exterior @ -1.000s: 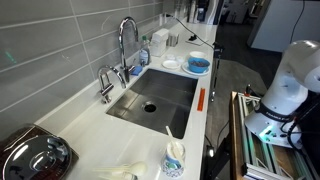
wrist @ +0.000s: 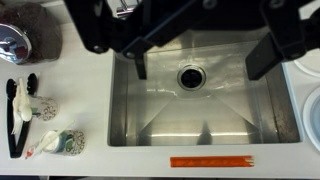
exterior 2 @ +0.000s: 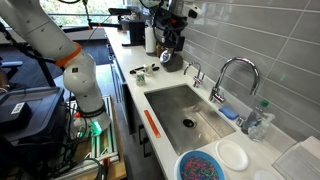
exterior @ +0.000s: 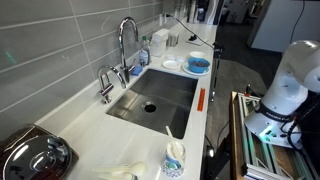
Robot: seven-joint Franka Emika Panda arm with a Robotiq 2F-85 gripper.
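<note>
My gripper stands open above the sink, its dark fingers wide apart and nothing between them. In the second exterior view the gripper hangs high at the end of the arm, over the sink. Below it lies the empty steel sink with a round drain. An orange-red strip rests on the counter along the sink's front edge. A patterned cup with a light utensil in it stands near the sink's corner.
A tall faucet rises behind the sink. A blue-rimmed bowl and a white plate sit at one end; a dark pot with a shiny lid stands at the other. Bottles line the wall.
</note>
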